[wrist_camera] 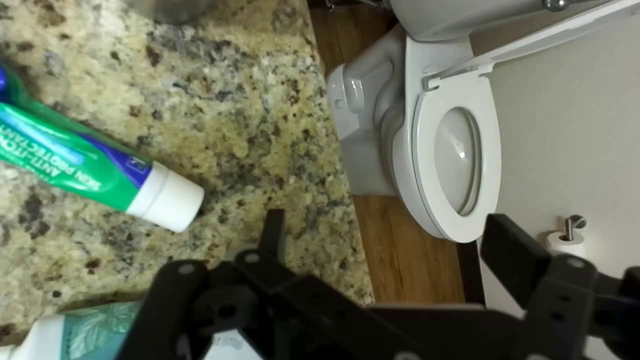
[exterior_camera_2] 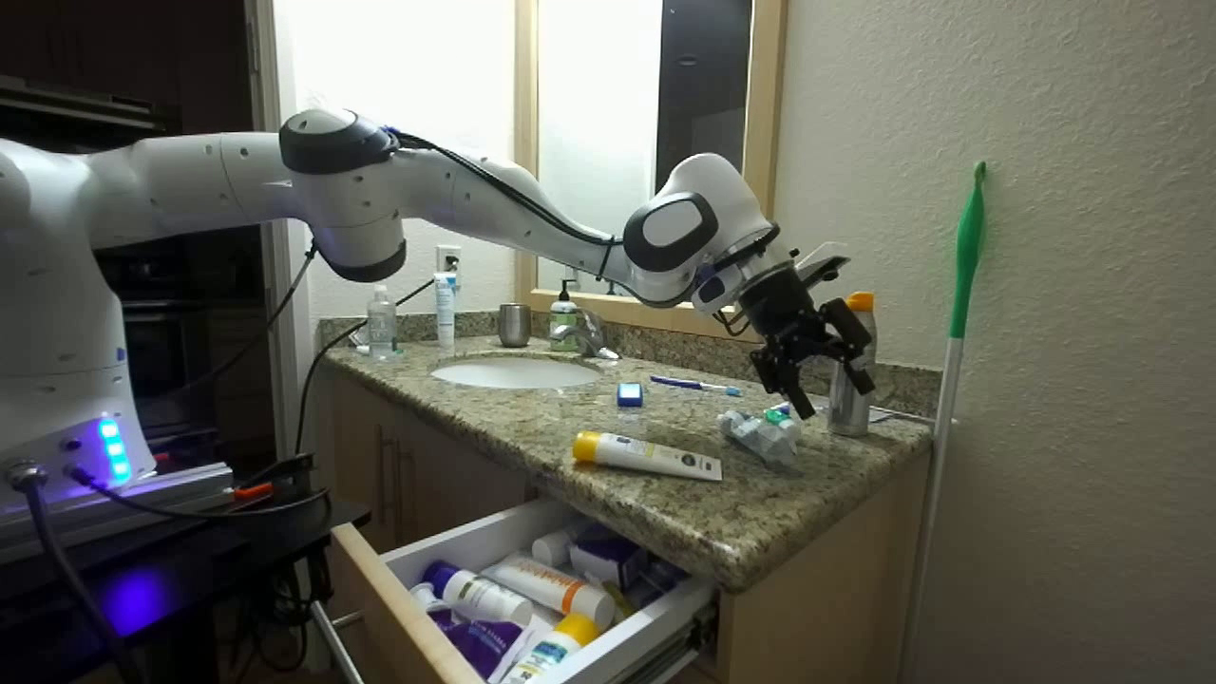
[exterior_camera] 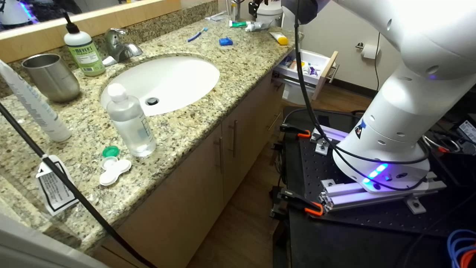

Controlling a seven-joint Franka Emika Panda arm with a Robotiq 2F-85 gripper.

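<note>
My gripper (exterior_camera_2: 833, 394) is open above the far end of the counter, its fingers apart with nothing between them. In the wrist view, one finger (wrist_camera: 273, 233) overlaps the counter top, while the other reaches out past its edge. To the left of them lies a green tube with a white cap (wrist_camera: 102, 162). A white and teal tube (wrist_camera: 90, 330) is at the lower left, partly hidden behind the gripper. In exterior view 2 a crumpled white tube (exterior_camera_2: 757, 435) lies below the fingers, and a metal spray can with an orange top (exterior_camera_2: 848, 405) stands close beside them.
A yellow-capped tube (exterior_camera_2: 655, 456) rests near the front edge above an open, full drawer (exterior_camera_2: 393, 616). A blue item (exterior_camera: 225, 41) and a toothbrush (exterior_camera: 197, 34) lie toward the sink (exterior_camera: 178, 76). Beyond the counter's end is a toilet (wrist_camera: 456, 162).
</note>
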